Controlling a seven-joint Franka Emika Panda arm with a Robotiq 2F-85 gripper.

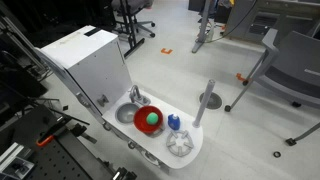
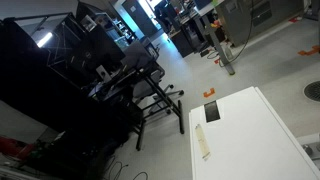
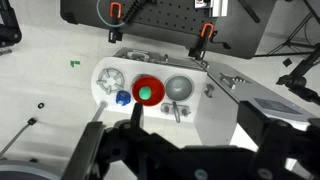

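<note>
A red bowl (image 1: pixel 145 127) with a green round object (image 1: pixel 153 118) inside sits on the white play-kitchen counter (image 1: pixel 202 124). Beside the bowl is a small blue item (image 1: pixel 173 121). In the wrist view the bowl (image 3: pixel 158 88), the green object (image 3: pixel 145 93) and the blue item (image 3: pixel 123 98) lie beyond my gripper. Its dark fingers (image 3: pixel 118 142) stand wide apart, open, with nothing held between them. The second exterior view shows neither bowl nor gripper.
A metal sink (image 3: pixel 181 87) with a faucet adjoins the bowl; a round burner grate (image 1: pixel 180 143) lies on the other side. A tall white cabinet (image 1: pixel 98 68) and an upright post (image 1: pixel 205 100) rise from the unit. A grey chair (image 1: pixel 290 72) stands off right.
</note>
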